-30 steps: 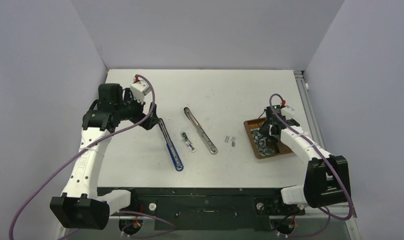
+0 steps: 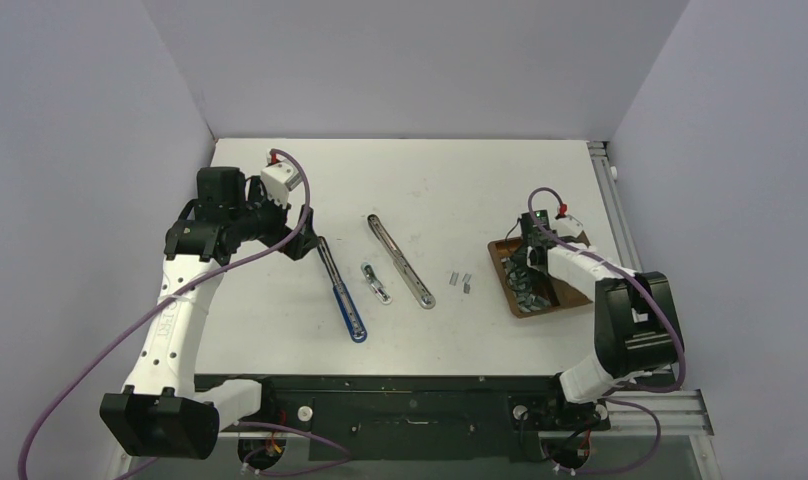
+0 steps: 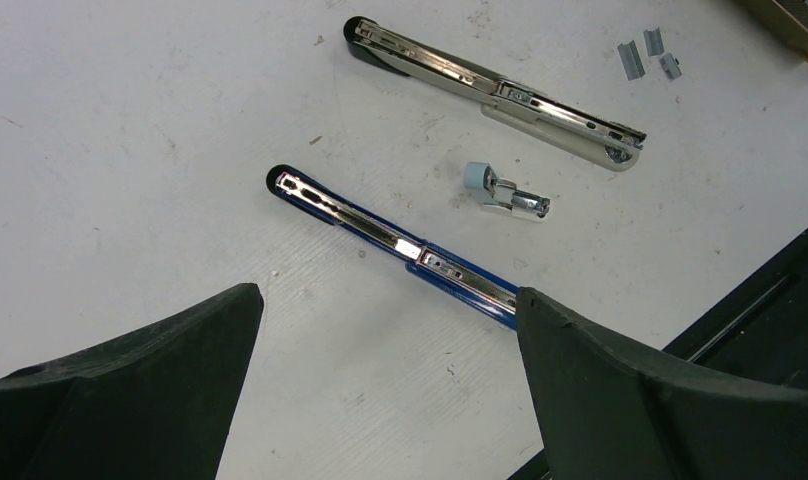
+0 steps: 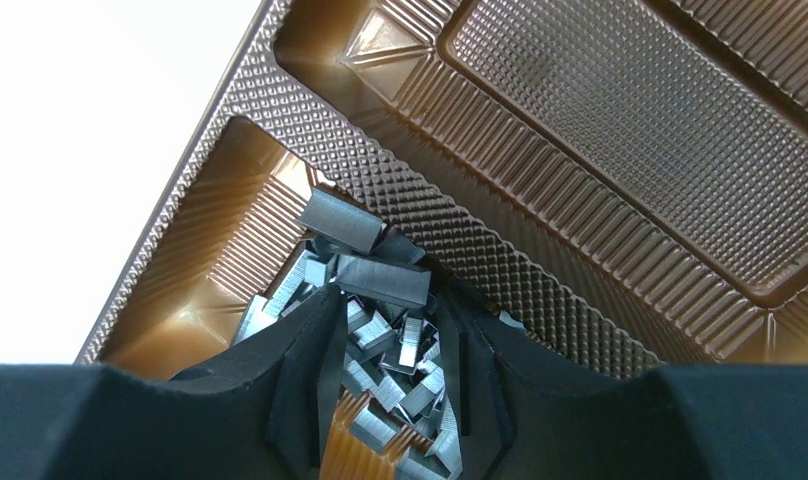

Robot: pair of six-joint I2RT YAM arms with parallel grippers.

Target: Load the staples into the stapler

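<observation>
Three staplers lie opened out on the table: blue (image 3: pixel 460 285), long cream (image 3: pixel 430 65) and small one (image 3: pixel 515 200). Several small staple strips (image 3: pixel 630 60) lie loose to their right. A brown tray (image 2: pixel 500 290) at the right holds many staple strips (image 4: pixel 380 280) in one compartment. My right gripper is over that pile, open, its fingertips at the staples, with a strip lying just beyond them. My left gripper hangs open above the table near the blue stapler, nothing between its fingers.
The tray's other compartment (image 4: pixel 630 130) looks empty in the right wrist view. The back of the white table (image 2: pixel 430 180) is clear. Walls stand at both sides and the back; a dark front edge runs along the table.
My right arm and gripper have shifted a little to the left over the tray. The left arm and the things on the table have not moved.
</observation>
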